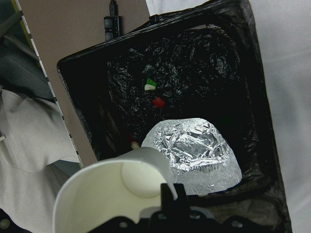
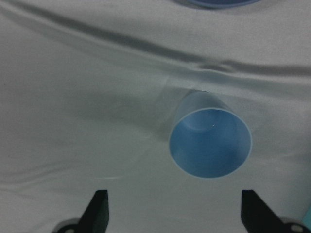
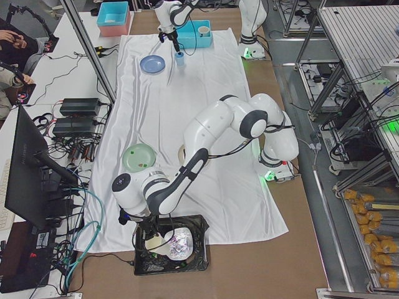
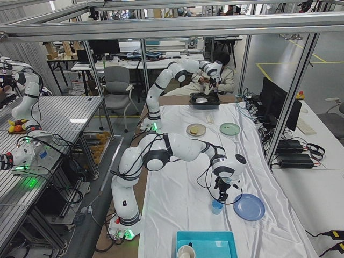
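Observation:
My left gripper is shut on a cream cup (image 1: 112, 194), which hangs over a black bin (image 1: 265, 121) holding a crumpled foil piece (image 1: 189, 150) and small coloured scraps. My right gripper stands open above a translucent blue cup (image 2: 209, 141), which sits upright on the white cloth beside a blue plate (image 4: 249, 207), with nothing between its fingers.
A turquoise bin (image 4: 206, 236) with a mug sits at the right arm's end of the cloth. A green plate (image 3: 138, 157) and a beige plate with a yellow item (image 4: 196, 129) lie nearer the black bin. The middle cloth is mostly clear.

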